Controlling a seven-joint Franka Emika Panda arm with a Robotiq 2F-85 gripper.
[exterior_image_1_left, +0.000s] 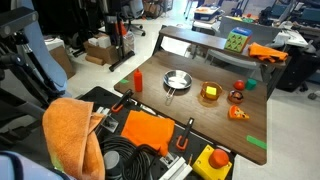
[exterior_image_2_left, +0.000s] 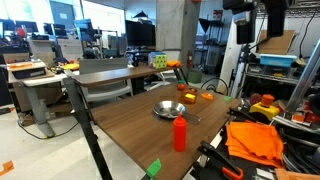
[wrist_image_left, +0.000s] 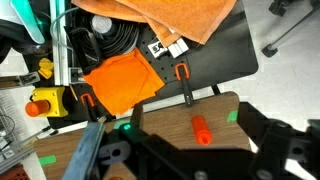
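Observation:
My gripper hangs above the near side of the wooden table, its dark fingers wide apart with nothing between them. In exterior view 2 the gripper (exterior_image_2_left: 265, 38) shows at the upper right, high over the table. A red bottle (exterior_image_2_left: 179, 133) stands upright at the table's edge. The wrist view shows this red bottle (wrist_image_left: 201, 131) below the gap between the fingers, not touched. A silver pan (exterior_image_1_left: 177, 79) with its handle lies on the table. Near it sit a brown round dish holding a yellow piece (exterior_image_1_left: 210, 91) and an orange-red item (exterior_image_1_left: 238, 113).
A raised wooden shelf (exterior_image_1_left: 205, 38) at the back bears a yellow-green box (exterior_image_1_left: 237, 40) and an orange cloth. Along the near edge are an orange cloth (exterior_image_1_left: 147, 131), black cables, clamps and a yellow box with a red button (exterior_image_1_left: 218, 158). Bare tabletop surrounds the pan.

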